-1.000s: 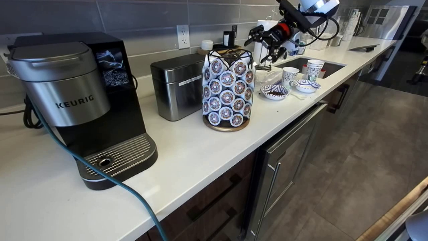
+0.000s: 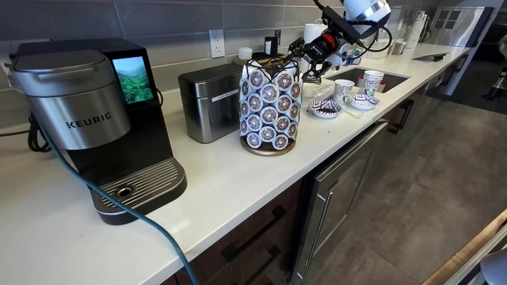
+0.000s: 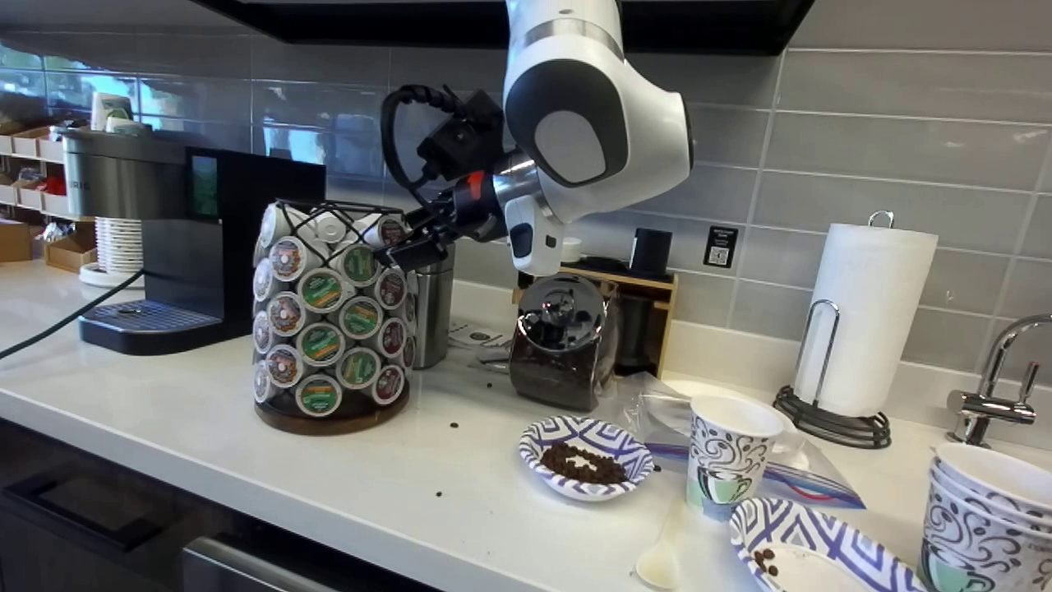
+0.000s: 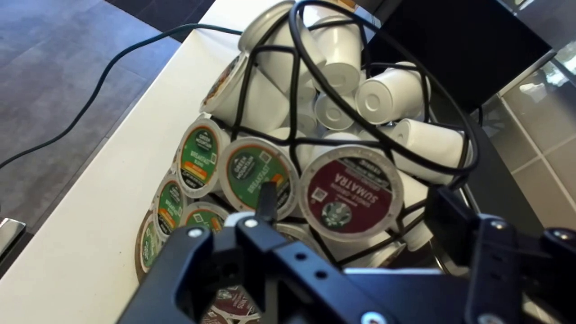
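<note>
A round wire carousel [image 3: 332, 419] full of coffee pods stands on the counter. At its upper rim, a maroon Sumatra pod [image 4: 351, 193] faces the wrist camera, with a green Breakfast Blend pod [image 4: 256, 175] beside it. My gripper has its fingers apart, one on either side of the Sumatra pod's face. The left fingertip [image 4: 266, 200] overlaps the green pod in this view; whether it touches I cannot tell. From the side, the gripper reaches the carousel's upper edge. The coffee maker [image 2: 85, 99] stands farther along the counter with its lid down.
A steel canister [image 2: 211, 104] sits close behind the carousel. Beyond are a bean jar [image 3: 562, 345], a patterned bowl of beans [image 3: 587, 459], paper cups [image 3: 730, 449] and a paper towel roll [image 3: 868, 316]. A blue-green cable [image 2: 142, 216] crosses the counter's front. Counter between carousel and coffee maker is clear.
My arm has come left and slightly down, bringing the gripper to the carousel's upper edge. The coffee maker's screen picture has changed. The carousel stands where it was.
</note>
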